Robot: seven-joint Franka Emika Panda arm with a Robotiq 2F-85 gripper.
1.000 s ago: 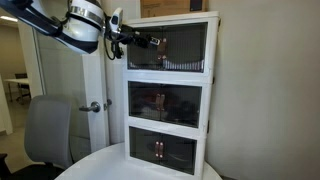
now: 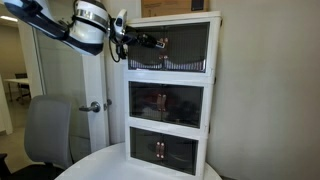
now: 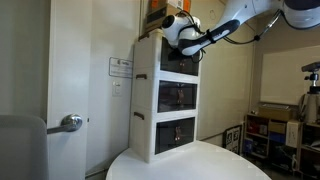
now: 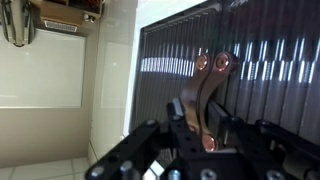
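A white cabinet (image 2: 170, 76) with three tiers of dark double doors stands on a round white table. My gripper (image 2: 158, 42) is at the top tier, in front of its pair of brown handles. From the wrist, the two handles (image 4: 212, 75) stand side by side on the ribbed dark doors (image 4: 175, 62). The fingers (image 4: 188, 106) stand apart around the lower part of the near handle. Whether they touch it is hard to tell. In the second exterior view the arm (image 3: 235, 24) reaches in from the upper right to the top doors.
A cardboard box (image 2: 172, 7) sits on top of the cabinet. The white table (image 3: 200, 164) is bare in front of it. A grey chair (image 2: 48, 130) and a door with a metal handle (image 3: 66, 124) are to the left.
In exterior view 1, the arm and gripper have shifted slightly to the right, across the top doors. The cabinet doors look unchanged.
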